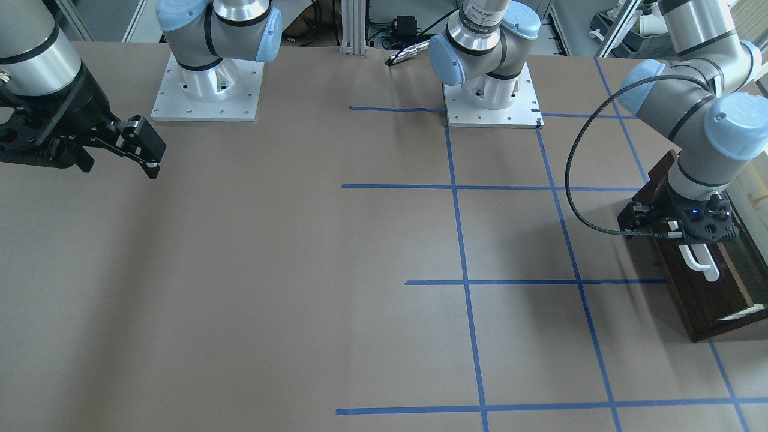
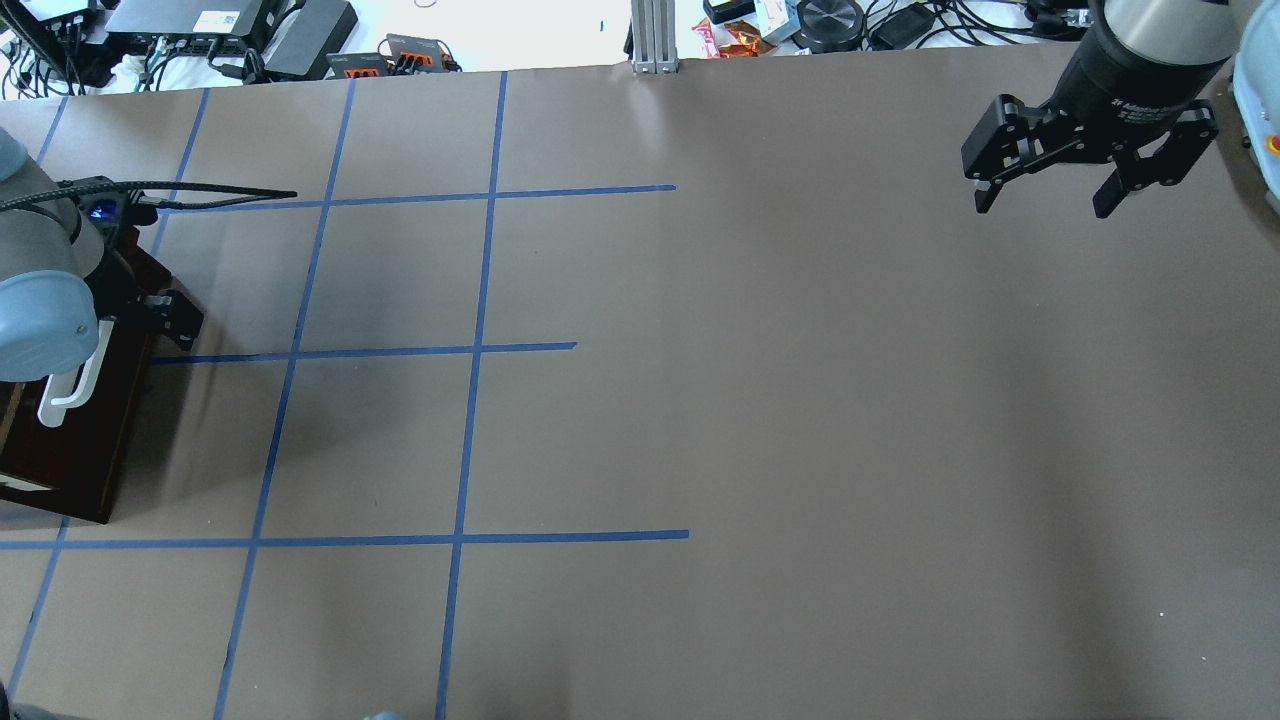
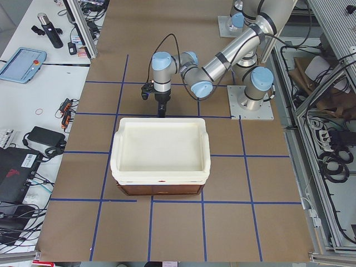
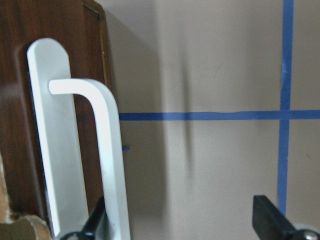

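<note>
A dark wooden box (image 1: pixel 687 299) with a white handle (image 1: pixel 702 266) on its side stands at the right of the front view, with a white lid or tray (image 3: pixel 160 150) on top in the left view. My gripper is down at that handle. In the left wrist view it stands open, one finger at the handle's bar (image 4: pixel 112 165) on the left, the other over bare floor on the right. Whether that finger touches or hooks behind the bar is hard to tell.
My two robot arms stand on white plates (image 1: pixel 205 108) at the back of the front view, and my other gripper hangs at the left. The taped floor (image 1: pixel 504 237) beside the box is clear.
</note>
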